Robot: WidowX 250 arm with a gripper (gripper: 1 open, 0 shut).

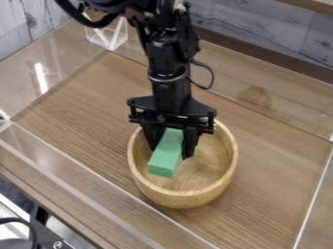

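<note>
My black gripper (169, 130) reaches down from the top centre into a round wooden bowl (192, 191) in the lower middle of the table. It is shut on a light green block (164, 155), which hangs tilted inside the bowl. Whether the block touches the bowl's floor is unclear.
The wooden table (72, 117) has clear room left and right of the bowl. A clear plastic item (104, 34) sits at the far upper left. Black cables (16, 222) lie at the lower left edge, and a grey backboard runs along the top right.
</note>
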